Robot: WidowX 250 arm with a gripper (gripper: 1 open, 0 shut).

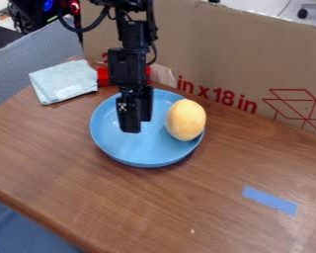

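Note:
A black gripper [135, 111] points down over a blue plate [141, 150], its dark fingers low over the plate's middle and left part. I see no object between the fingers; they look parted. A pale yellow rounded object [186, 120] rests on the plate's right side, just right of the gripper and apart from it.
A folded light cloth [62, 81] lies at the back left, and a red object [103, 76] sits behind the plate, partly hidden. A cardboard wall [240, 59] closes the back. Blue tape [269, 201] is on the wooden table [147, 208], whose front and right are clear.

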